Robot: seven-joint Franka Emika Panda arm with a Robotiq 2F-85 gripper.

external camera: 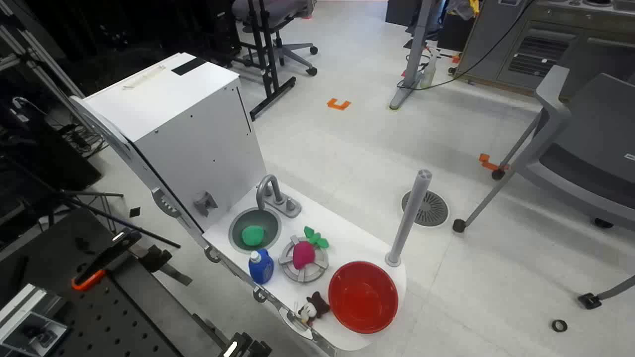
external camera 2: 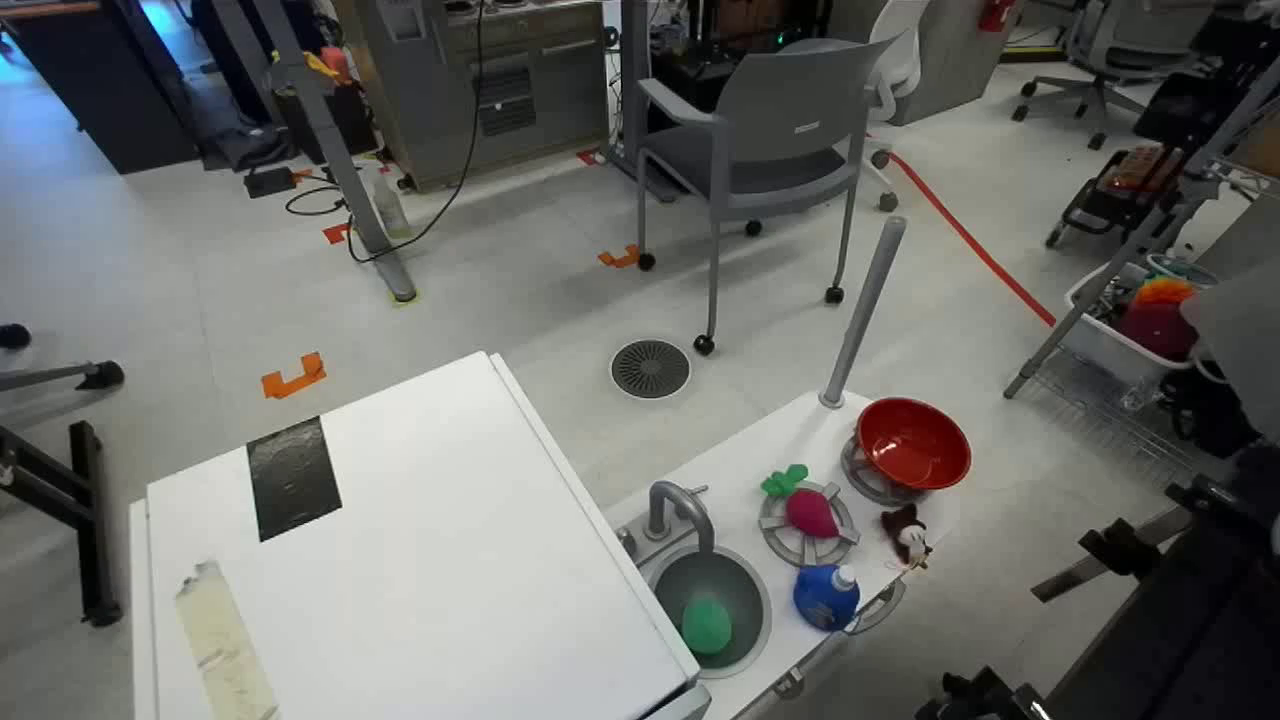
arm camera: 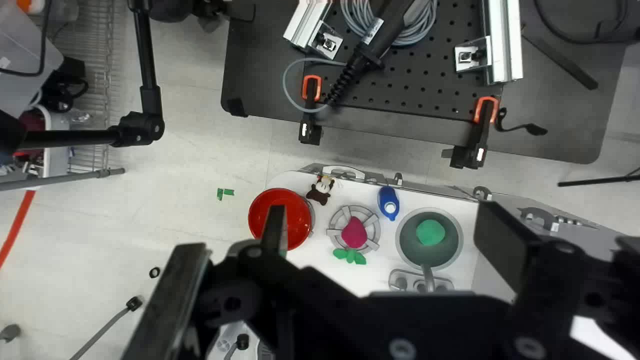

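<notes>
In the wrist view my gripper is open high above the white toy kitchen counter, its dark fingers [arm camera: 501, 240] spread wide with nothing held. Between them, far below, a pink radish-like toy with green leaves [arm camera: 354, 233] rests on a grey burner. A green rounded item [arm camera: 430, 232] lies in the grey sink [arm camera: 409, 255]. Beside the burner stands a blue bottle with a white cap [external camera: 260, 267]. A red bowl [external camera 2: 914, 443] sits on the other burner, partly hidden by a finger in the wrist view. Near it lies a small brown-and-white plush toy [external camera: 313, 307].
A grey faucet [external camera: 269, 189] arches over the sink, and a grey post [external camera: 409, 218] rises from the counter's end. The tall white cabinet [external camera: 190, 143] borders the sink side. A black perforated table [arm camera: 414, 96] with clamps stands across a floor gap.
</notes>
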